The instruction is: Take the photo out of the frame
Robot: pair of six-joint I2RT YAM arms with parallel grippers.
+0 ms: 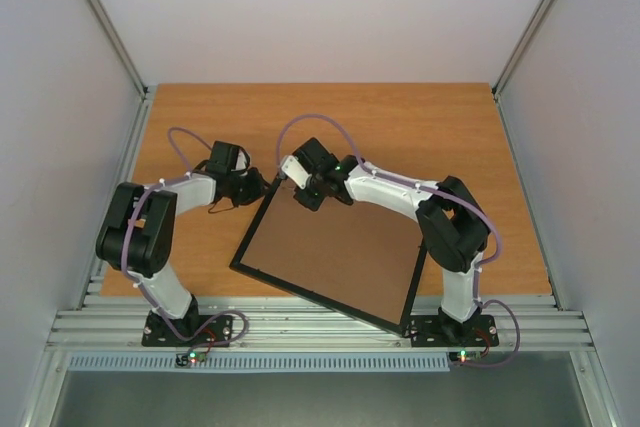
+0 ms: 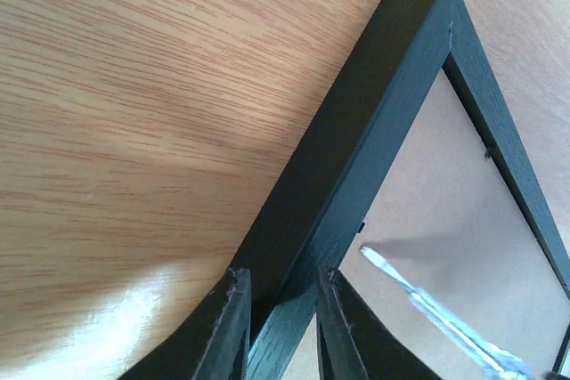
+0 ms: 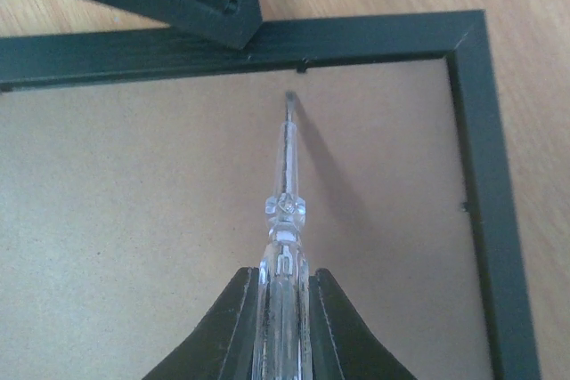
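Note:
The black frame (image 1: pixel 330 299) lies on the table with its brown backing board (image 1: pixel 330 257) showing, small tabs along the inner edge. My left gripper is at the frame's left bar (image 2: pixel 325 193), near a corner, its two fingers apart around the bar. My right gripper is shut on a clear screwdriver-like tool (image 3: pixel 286 211), whose tip hangs over the board near a tab (image 3: pixel 302 68). A black triangular piece (image 3: pixel 205 6) sits over the bar in the right wrist view; what it belongs to is unclear.
Bare wooden table (image 1: pixel 440 117) lies behind and right of the frame, with walls around. Both arms reach over the frame's upper left part.

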